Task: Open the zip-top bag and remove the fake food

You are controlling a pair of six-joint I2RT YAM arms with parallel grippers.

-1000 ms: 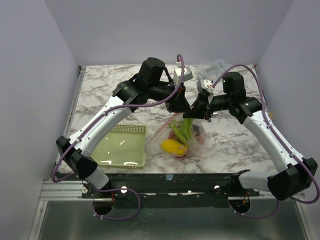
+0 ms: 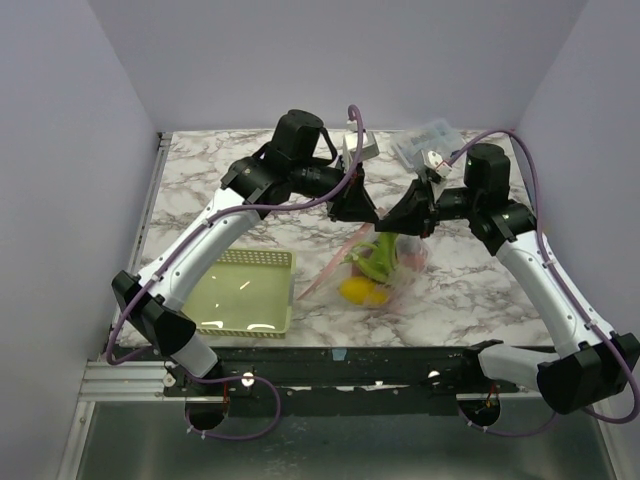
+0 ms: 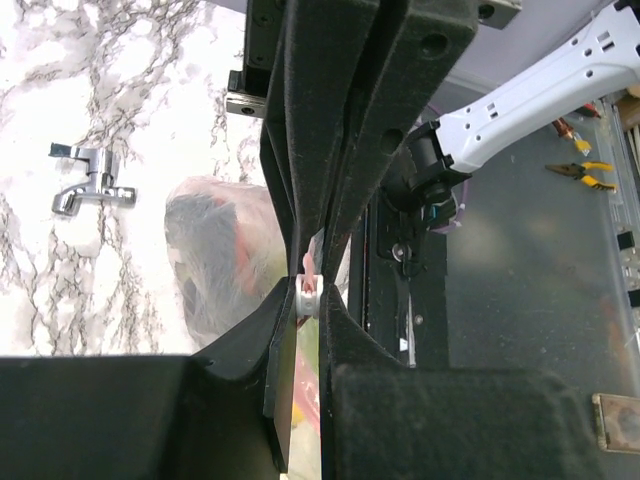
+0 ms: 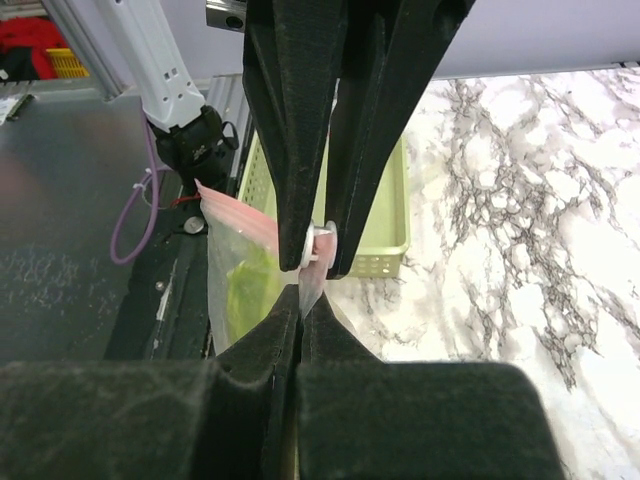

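Note:
The zip top bag (image 2: 340,270) with yellow and green fake food (image 2: 362,292) lies under both grippers, its pink top edge raised. My left gripper (image 2: 365,215) is shut on the white zipper slider (image 3: 308,296) at that edge, in the left wrist view. My right gripper (image 2: 395,225) is close beside it, shut; in the right wrist view the pink strip (image 4: 240,218) runs up to the two grippers, and whether the right fingertips pinch any of it is hard to tell.
A green basket (image 2: 230,325) sits to the left. A clear plastic container (image 2: 425,140) is at the back right, and a metal fitting (image 3: 95,185) lies on the marble table.
My right gripper and arm have moved right and a little up, with the bag shifting slightly right. The left gripper has moved little.

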